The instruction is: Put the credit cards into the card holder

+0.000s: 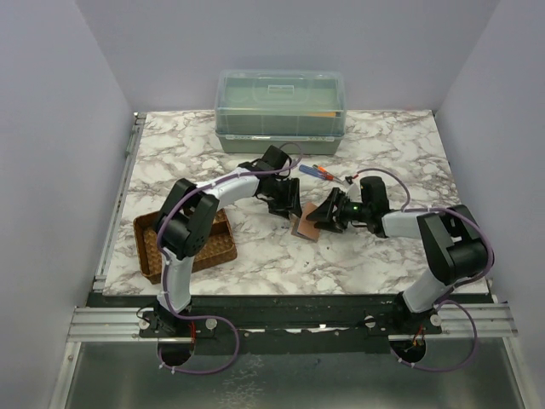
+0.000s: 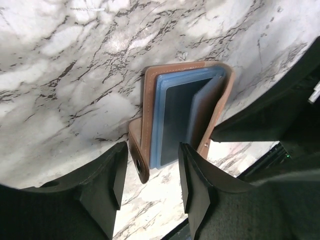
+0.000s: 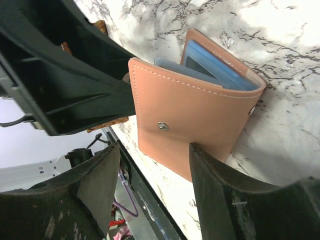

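Observation:
The tan card holder (image 1: 307, 228) lies at the table's middle, its blue lining showing, its cover (image 3: 192, 112) folded nearly closed in the right wrist view. My left gripper is part open at its edge, a tan flap between or just behind its fingertips. My right gripper is part open over the folded cover, its fingertips apart, close to the leather. No separate credit cards can be made out.
A brown tray (image 1: 141, 247) is at the left, a green-lidded box (image 1: 279, 128) at the back. Blue and orange tools (image 1: 315, 171) lie behind the holder. The table's right rear is clear.

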